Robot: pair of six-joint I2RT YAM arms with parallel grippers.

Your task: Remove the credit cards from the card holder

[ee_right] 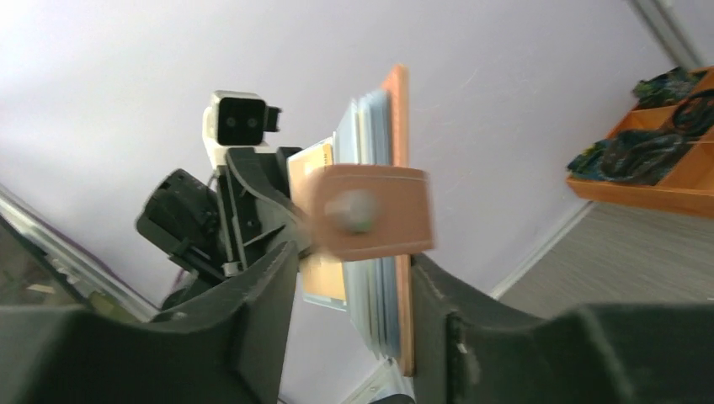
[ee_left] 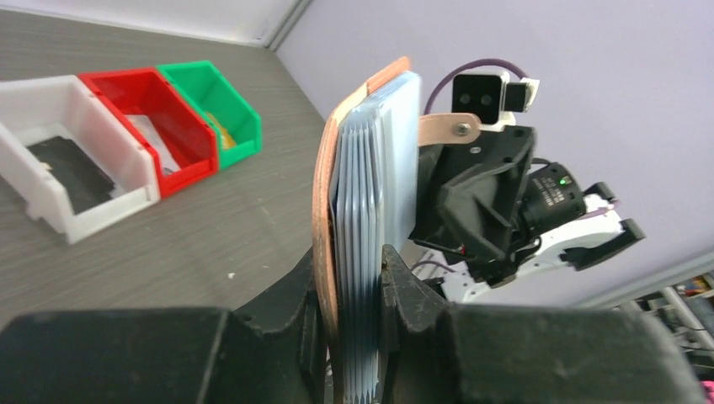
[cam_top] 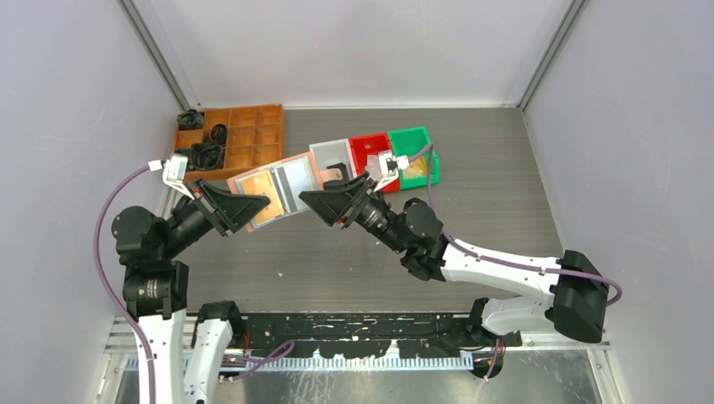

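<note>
An open card holder [cam_top: 274,193], tan-backed with clear sleeves and cards, hangs between my grippers. In the left wrist view it stands on edge as a stack of sleeves [ee_left: 360,194], with my left gripper shut on it. My right gripper is at the holder's other end, its fingers part open around the sleeves' edge. The blurred tan strap [ee_right: 370,210] crosses close in front of the right wrist camera. Whether the right fingers touch the sleeves is unclear.
An orange divided tray [cam_top: 256,135] with dark items stands at the back left. White [ee_left: 118,206], red [cam_top: 370,143] and green [cam_top: 408,135] bins stand behind the holder. The front of the table is clear.
</note>
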